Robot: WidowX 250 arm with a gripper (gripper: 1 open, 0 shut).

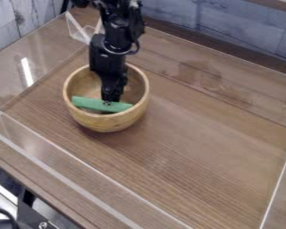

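A round wooden bowl (121, 123) sits on the left half of the wooden table, holding a green oblong object (100, 105) in its lower left part. My black gripper (110, 97) reaches down from the top into the bowl, its fingertips at or just above the green object. Whether the fingers are apart or closed, and whether they touch the object, I cannot tell.
The table (211, 134) is bare across the right and the front. Walls border it at the upper left and along the back.
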